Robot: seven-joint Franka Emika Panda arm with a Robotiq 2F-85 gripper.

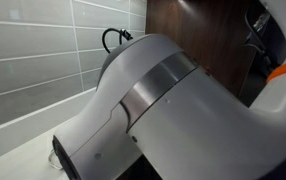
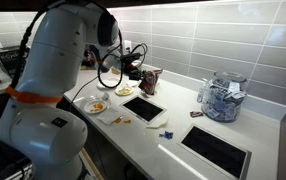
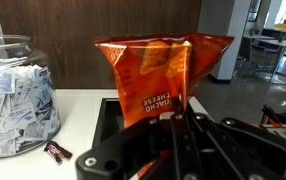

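A shiny red-orange packet [image 3: 148,85] with printed lettering stands up in the middle of the wrist view. My gripper is shut on its thin edge, and the packet spreads out in front of the fingers. It hides much of what lies behind it. In the second exterior view, the gripper [image 2: 135,71] is small, over the far part of the counter, with a reddish-brown shape beside it that looks like the packet. Only the arm's upper links show in the first exterior view, so gripper and packet are out of sight there.
A glass jar [image 2: 221,100] full of small packets stands near the tiled wall. Dark trays [image 2: 214,148] lie on the white counter [image 2: 173,155]. A plate of food [image 2: 98,107] and small loose items sit farther left. A dark wrapper [image 3: 57,152] lies beside the jar.
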